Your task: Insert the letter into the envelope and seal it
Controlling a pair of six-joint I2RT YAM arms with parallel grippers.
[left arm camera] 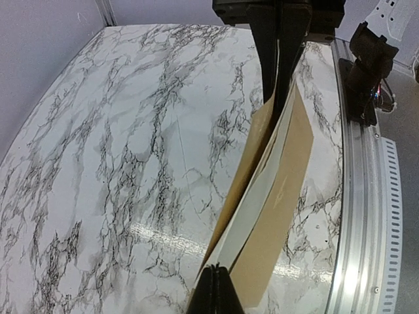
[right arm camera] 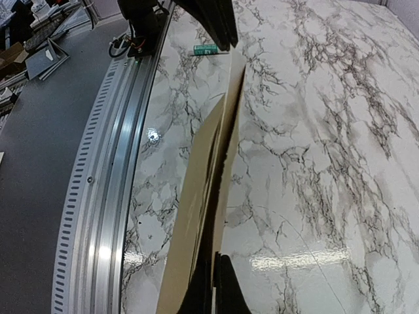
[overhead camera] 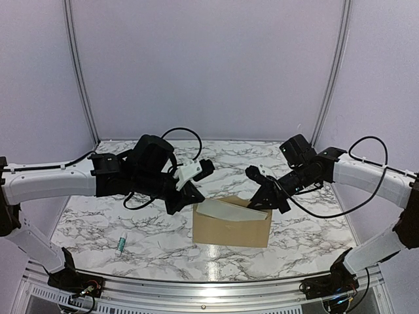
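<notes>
A brown envelope [overhead camera: 229, 232] hangs above the table between my grippers, with the white letter [overhead camera: 229, 209] lying in its open top, partly showing. My left gripper [overhead camera: 196, 199] is shut on the letter's left end, as the left wrist view shows the white sheet [left arm camera: 252, 203] running into its fingertips. My right gripper [overhead camera: 255, 204] is shut at the envelope's right end, with the brown paper [right arm camera: 183, 248] between or against its fingers. In the left wrist view the right fingers reach down into the envelope's top.
A glue stick [overhead camera: 121, 244] lies at the front left of the marble table [overhead camera: 131, 255]. The back of the table is clear. A metal rail [overhead camera: 203, 281] runs along the front edge.
</notes>
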